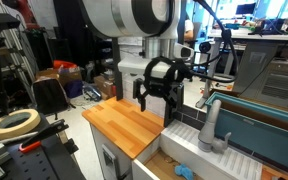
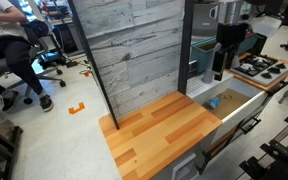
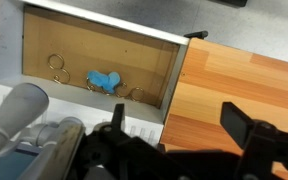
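Note:
A small blue object (image 3: pixel 103 80), soft or crumpled in look, lies on the brown floor of the open white drawer (image 3: pixel 167 78). It also shows as a blue patch (image 1: pixel 184 172) low in exterior view 1, and faintly as a blue spot (image 2: pixel 214 102) in exterior view 2. Above the wooden counter, beside the drawer, hangs my gripper (image 1: pixel 154 101). Its two black fingers (image 3: pixel 115 112) stand wide apart in the wrist view, with only counter and drawer edge seen between them. Nothing is held.
Several thin metal rings (image 3: pixel 55 62) lie in the drawer near the blue object. A grey faucet (image 1: pixel 213 125) rises beside the drawer, close to a blue-green sink basin (image 1: pixel 249 128). The wooden counter (image 2: pixel 159 128) is bare.

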